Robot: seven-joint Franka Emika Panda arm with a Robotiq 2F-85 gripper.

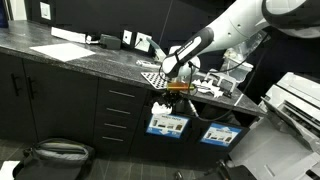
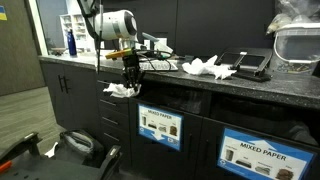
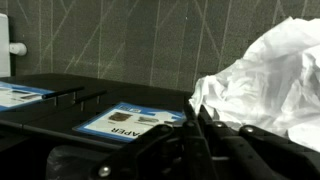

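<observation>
Crumpled white paper point(image 3: 265, 85) fills the right side of the wrist view, pinched at its lower left edge by my gripper, which is shut on it. In the second exterior view this paper point(image 2: 122, 90) hangs from my gripper point(image 2: 131, 76) in front of the dark drawers, below counter level. The first exterior view has the paper point(image 1: 161, 108) just above and left of a blue-and-white MIXED PAPER label point(image 1: 167, 125). My gripper point(image 1: 172, 96) points downward there. Its exact contact with the paper is small in both exterior views.
A second MIXED PAPER label point(image 2: 265, 155) marks the neighbouring opening under the counter point(image 2: 245, 95). More crumpled white material point(image 2: 208, 68) and a black tray point(image 2: 250, 62) lie on top. A black bag point(image 1: 55, 160) rests on the floor. Floor before the drawers is partly covered by the black bag.
</observation>
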